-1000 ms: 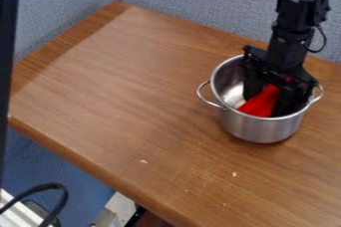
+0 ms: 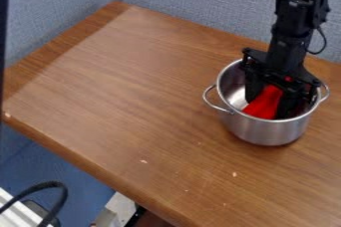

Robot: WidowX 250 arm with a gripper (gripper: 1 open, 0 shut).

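A steel pot with two loop handles stands on the right part of the wooden table. A red object lies inside it. My black gripper reaches down from the top right into the pot, around or over the red object. Its fingertips are partly hidden by the pot and its own body, so I cannot tell whether they hold it.
The wooden table is clear on the left and front. A grey padded wall runs along the back. Below the table's front left edge are a blue surface and a black cable.
The gripper and pot have shifted slightly over the last second, and the red object shows a little differently inside the pot.
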